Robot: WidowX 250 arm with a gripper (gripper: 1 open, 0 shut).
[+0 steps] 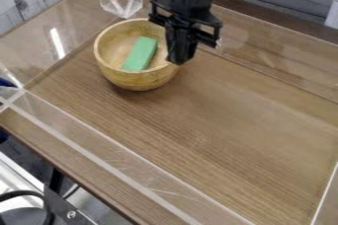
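A round wooden bowl (121, 77) sits on the upper left part of the wooden table, with a green block (140, 54) lying inside it. My black gripper (183, 49) is at the bowl's right rim, shut, its fingertips low at that edge. Whether it touches the bowl is unclear.
A clear plastic piece (122, 2) lies behind the bowl. Clear plastic strips run along the left and front of the table (224, 140). The right and front of the tabletop are otherwise clear. Black cables are at the lower left.
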